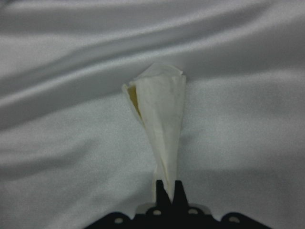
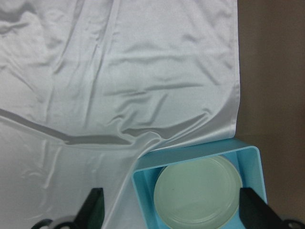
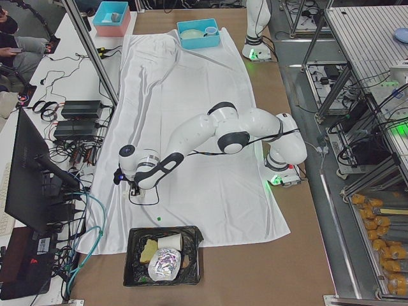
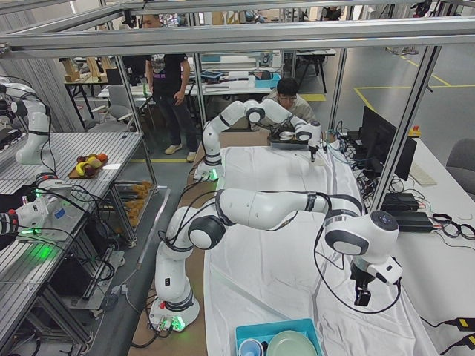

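Note:
My left gripper [image 3: 132,188] is low over the white cloth [image 3: 191,197]; in the left wrist view its fingertips are close together on the narrow lower end of a crumpled white paper piece [image 1: 162,114] with a yellowish inside. My right gripper is open, above a blue bin [image 2: 198,149] holding a pale green plate [image 2: 195,191]; the camera right view shows this bin [image 4: 249,330] with a blue cup [image 4: 251,348] as well.
A black bin [image 3: 134,268] with a yellow sponge, white roll and foil-covered item sits on the brown table edge beyond the cloth. A monitor and cables line the side table. The cloth's middle is clear.

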